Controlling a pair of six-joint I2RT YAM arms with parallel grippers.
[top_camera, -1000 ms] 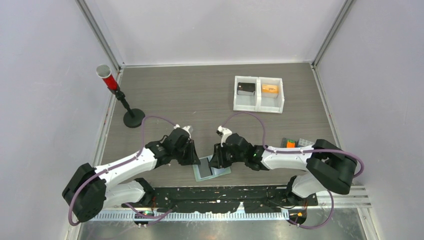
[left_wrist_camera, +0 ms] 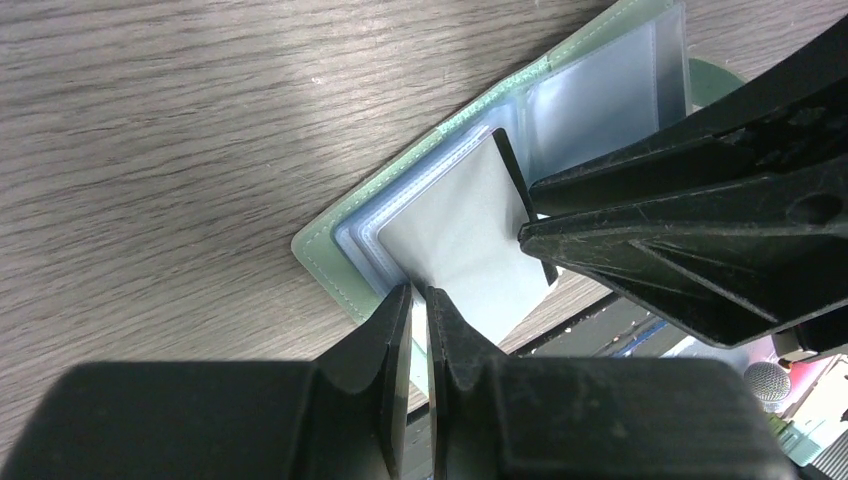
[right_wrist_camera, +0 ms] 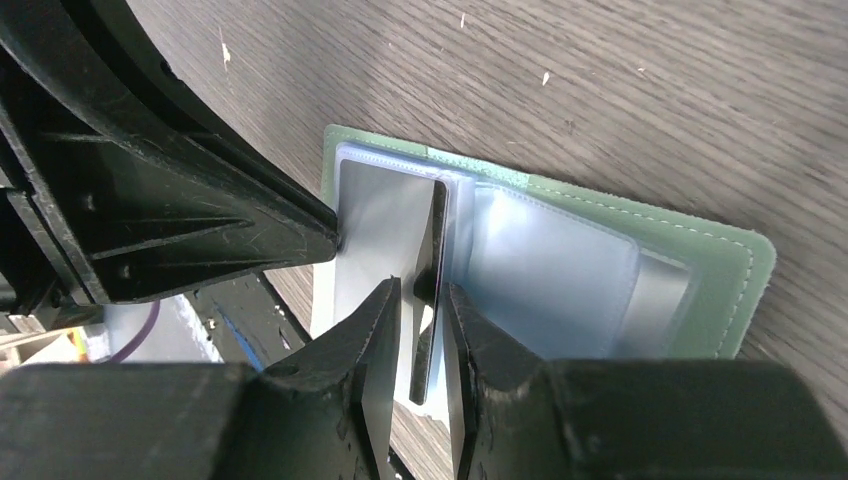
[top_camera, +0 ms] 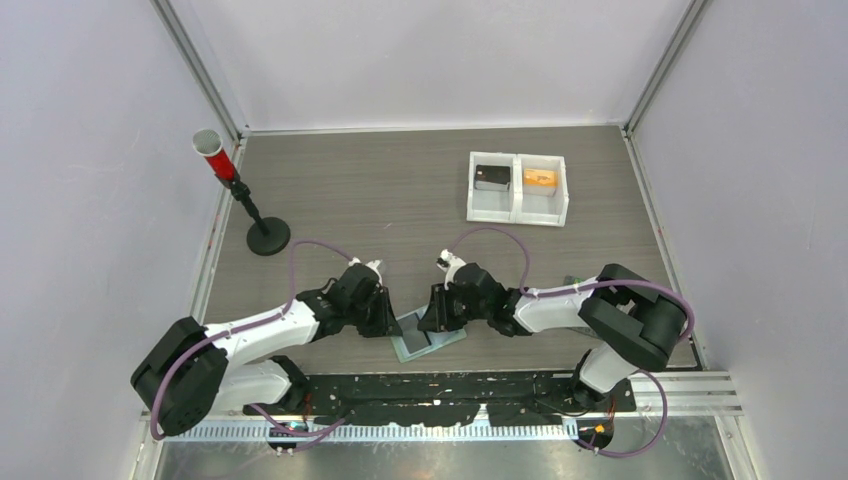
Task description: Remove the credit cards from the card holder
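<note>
The pale green card holder (top_camera: 443,340) lies open on the table between both grippers. A grey card (left_wrist_camera: 455,225) with a black edge strip sits in its left clear pocket, bowed up a little. My left gripper points down at the pocket's outer side, a narrow gap between its fingertips; whether it pinches anything is unclear. At the black edge, my right gripper stands part open, its fingers on either side of the card's raised edge. The tips' exact contact is hard to see. The right pocket (right_wrist_camera: 555,265) looks cloudy and flat.
A white two-part box (top_camera: 515,216) holding a black item (top_camera: 492,177) and an orange one (top_camera: 540,180) stands at the back right. On the left is a black stand (top_camera: 268,236) with a red holder. The table's middle is clear.
The card holder has shifted slightly right and tilted a little. The left gripper has eased a little right and down along the holder; the right arm's elbow has swung left, its gripper staying at the card's edge.
</note>
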